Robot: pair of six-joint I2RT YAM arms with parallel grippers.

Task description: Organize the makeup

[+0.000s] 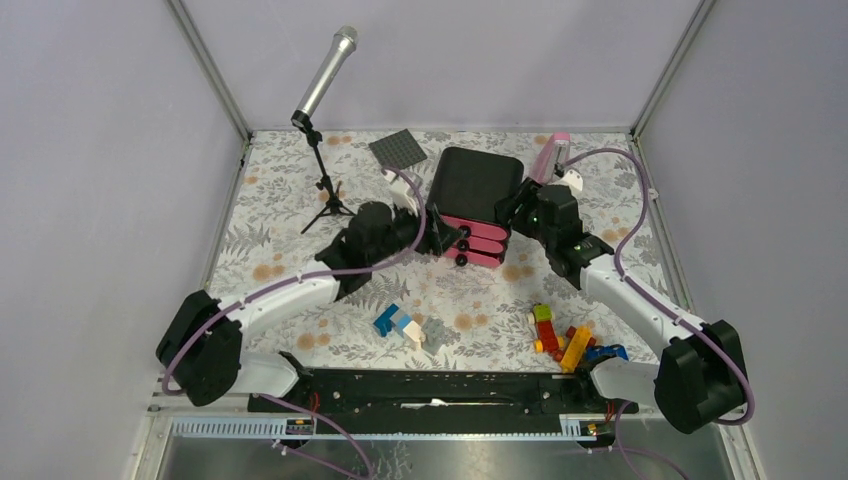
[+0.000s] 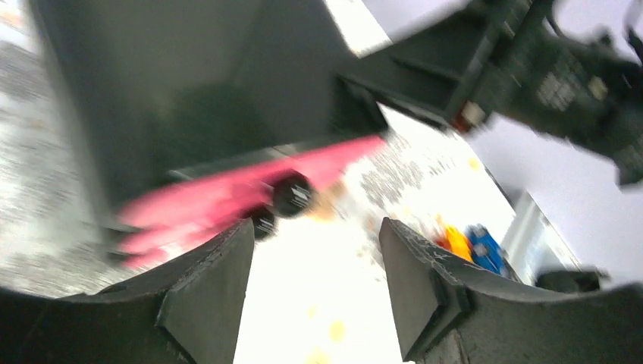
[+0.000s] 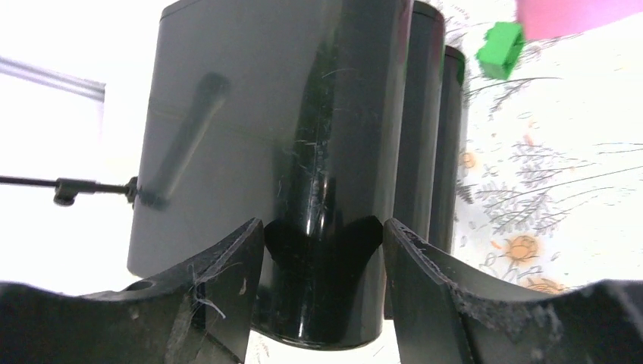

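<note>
A black cabinet [image 1: 475,180] with three pink drawers [image 1: 488,245] and round black knobs [image 1: 461,260] stands turned at an angle in the middle of the table. At its front left corner, my left gripper [image 1: 452,232] is part open. In the blurred left wrist view, nothing lies between its fingers, and the drawer fronts are beyond them. On the other side my right gripper is also part open, its fingertips close against the glossy black wall [image 3: 334,152]; whether they press on it I cannot tell.
A silver microphone [image 1: 328,75] on a tripod is back left, near a dark grey slab [image 1: 398,150]. Behind my right gripper are a pink object [image 3: 576,15] and a green block [image 3: 500,49]. Blue and grey blocks [image 1: 405,325] and bright toys [image 1: 573,350] lie in front.
</note>
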